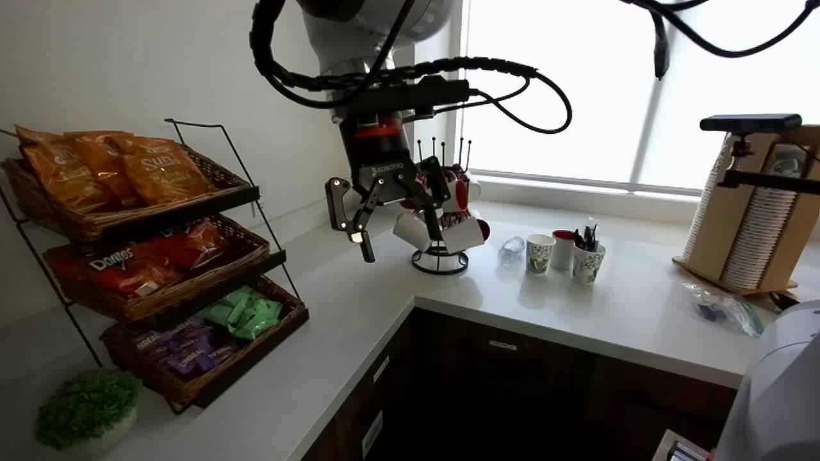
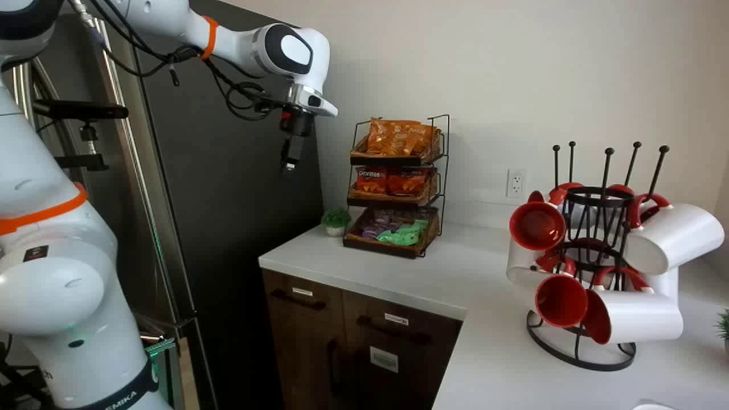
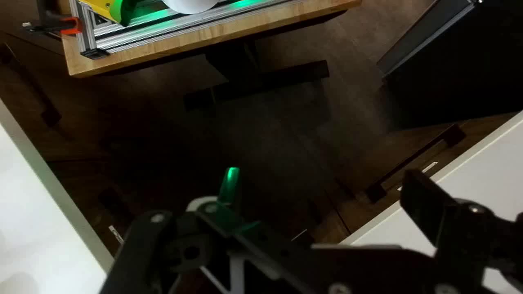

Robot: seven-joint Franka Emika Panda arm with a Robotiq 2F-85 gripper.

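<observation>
My gripper (image 1: 401, 239) hangs in the air with its fingers spread wide and nothing between them. In exterior view 2 the gripper (image 2: 289, 164) is seen side-on, left of a three-tier snack rack (image 2: 392, 200) and higher than the counter. Orange bags (image 1: 163, 170) fill the top basket, red Doritos bags (image 1: 150, 265) the middle one, purple packets (image 1: 184, 346) and green packets (image 1: 244, 311) the bottom one. In the wrist view the open gripper has dark floor below it.
A mug rack (image 2: 581, 362) with red-and-white mugs (image 2: 642, 318) stands in the counter corner. Paper cups (image 1: 538, 255) and a cup of dark utensils (image 1: 589, 265) are farther along. A potted plant (image 1: 88, 407) sits by the snack rack. Much of the white counter (image 1: 492, 296) is bare.
</observation>
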